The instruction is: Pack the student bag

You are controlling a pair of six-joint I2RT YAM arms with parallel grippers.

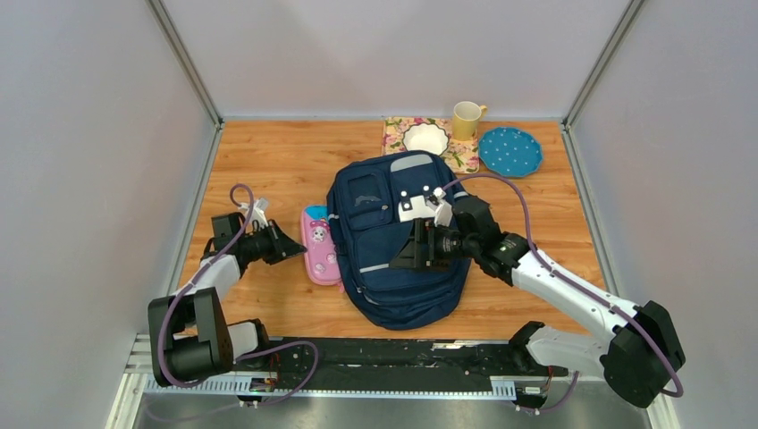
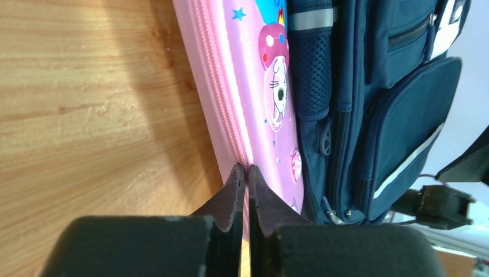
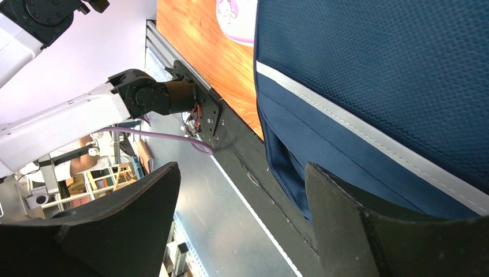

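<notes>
The pink pencil case [image 1: 320,250] with cartoon prints lies flat against the left side of the dark blue backpack [image 1: 413,259]. My left gripper [image 1: 304,249] is shut, its tips at the case's left side. In the left wrist view the closed fingertips [image 2: 235,183] meet at the pink zipper [image 2: 222,86]; nothing shows between them. Over the lower front of the backpack, my right gripper [image 1: 418,255] hangs open. Its spread fingers [image 3: 340,213] hold nothing in the right wrist view, with the pale reflective strip [image 3: 369,135] beyond them.
At the back stand a yellow mug [image 1: 466,120], a white scalloped dish [image 1: 426,138] on a floral mat [image 1: 394,128], and a blue dotted plate [image 1: 510,151]. Bare wood [image 1: 295,161] is free at the back left and along the right side.
</notes>
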